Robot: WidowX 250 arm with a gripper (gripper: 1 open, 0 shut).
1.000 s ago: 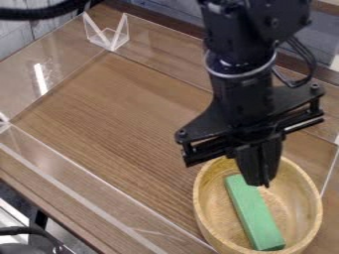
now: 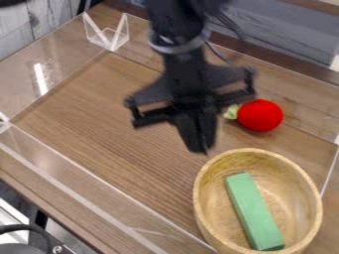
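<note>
A dark gripper [image 2: 185, 109] fills the upper middle of the camera view, blurred, over the wooden table. Whether its fingers are open or shut is hard to make out. Below it to the right, a green block [image 2: 255, 212] lies in a round tan bowl [image 2: 208, 218]. A red round object [image 2: 261, 116] with a small green part rests on the table to the right of the gripper, above the bowl.
The wooden table [image 2: 79, 139] is clear on the left. A translucent wire-like or plastic item [image 2: 109, 32] stands at the back left. A dark edge runs along the lower left.
The gripper has moved up and to the left, away from over the bowl, uncovering more of the red object and the bowl.
</note>
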